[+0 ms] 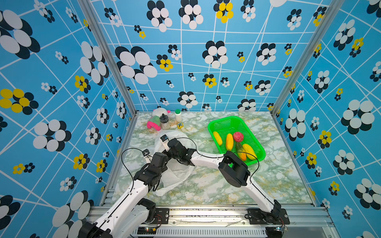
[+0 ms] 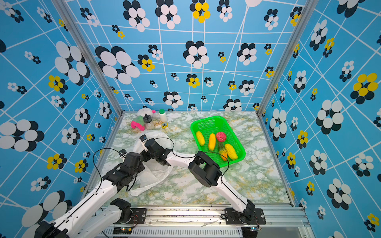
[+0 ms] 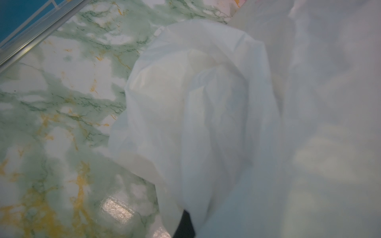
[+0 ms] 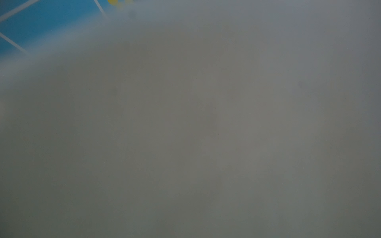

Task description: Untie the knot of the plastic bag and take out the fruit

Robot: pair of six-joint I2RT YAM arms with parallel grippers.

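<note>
A crumpled white plastic bag (image 1: 176,178) lies on the left half of the marble table, beneath both grippers. My left gripper (image 1: 148,158) is low at the bag's left side; in the left wrist view only a dark tip shows among the folds, shut by its look, its fingers mostly hidden. My right gripper (image 1: 165,144) hangs over the bag's upper part, close to the left one; the right wrist view is filled with blurred plastic, so its fingers are hidden. A green basket (image 2: 238,138) on the right holds several fruits, yellow ones and a pink one (image 2: 221,136).
Bottles (image 1: 177,117) and small coloured items, including a pink one (image 1: 152,125), stand at the back left. My right arm reaches across the table in front of the basket. The table's front right is clear.
</note>
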